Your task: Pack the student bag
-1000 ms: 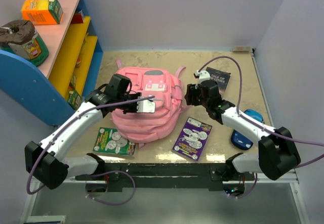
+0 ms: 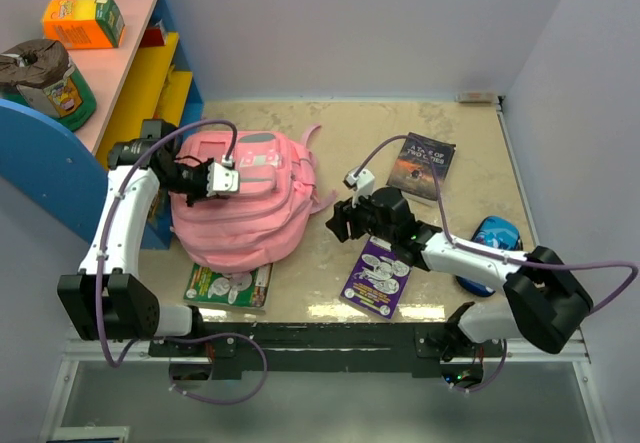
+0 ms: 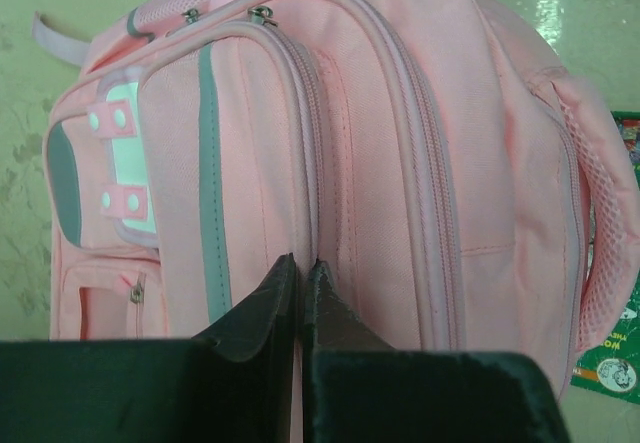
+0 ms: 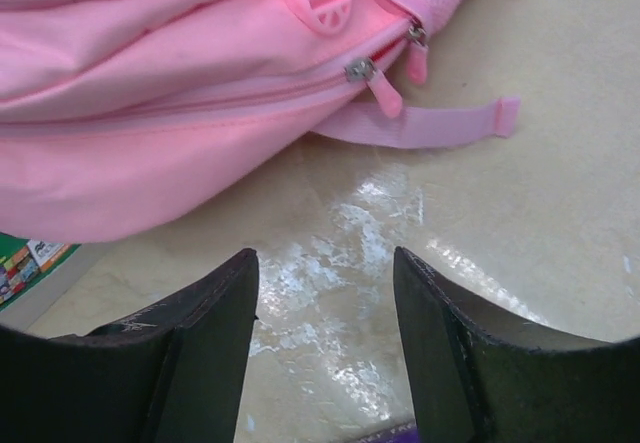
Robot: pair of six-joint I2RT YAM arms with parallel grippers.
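Observation:
The pink backpack (image 2: 250,223) lies on its back at the left of the table, against the blue shelf unit. My left gripper (image 2: 200,188) is shut on its fabric, pinched beside a zipper seam in the left wrist view (image 3: 301,273). My right gripper (image 2: 345,218) stands open just right of the bag, above bare tabletop, with a strap and zipper pulls ahead of it in the right wrist view.
A green book (image 2: 225,288) lies at the bag's near edge, a purple book (image 2: 375,278) front centre, a dark book (image 2: 420,168) back right, a blue pouch (image 2: 495,233) far right. The shelf unit (image 2: 40,143) borders the left.
My left gripper has moved left, dragging the backpack with it toward the shelves. The right arm has drawn toward the front and left.

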